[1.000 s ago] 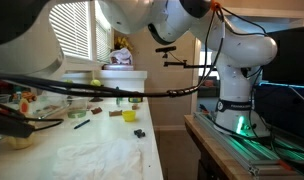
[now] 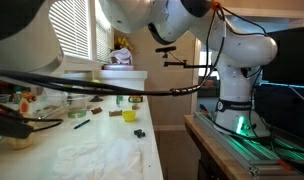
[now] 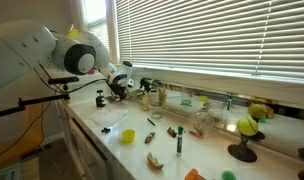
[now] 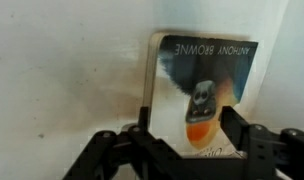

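Observation:
In the wrist view, a small book (image 4: 182, 75) with the name Anthony Browne on a dark band lies in front of my gripper. Its cover shows a dark face above an orange patch. My black fingers (image 4: 140, 138) stand at the book's two sides, and the fingers appear shut on it across its width. The lower part of the book is hidden by the gripper. Exterior view 1 cuts off the gripper at the left edge, and in exterior view 2 it is too small to make out.
A white cloth (image 2: 97, 160) lies flat on the counter. Beyond it stand a yellow cup (image 2: 129, 116) and a small dark item (image 2: 139, 133). In exterior view 2, a brown curved item (image 3: 154, 161) and a green ball occupy the near end. Bare counter separates several items.
The dark part of the arm at the left edge of exterior view 1 has shifted slightly. The cloth, cup and other counter items are unmoved.

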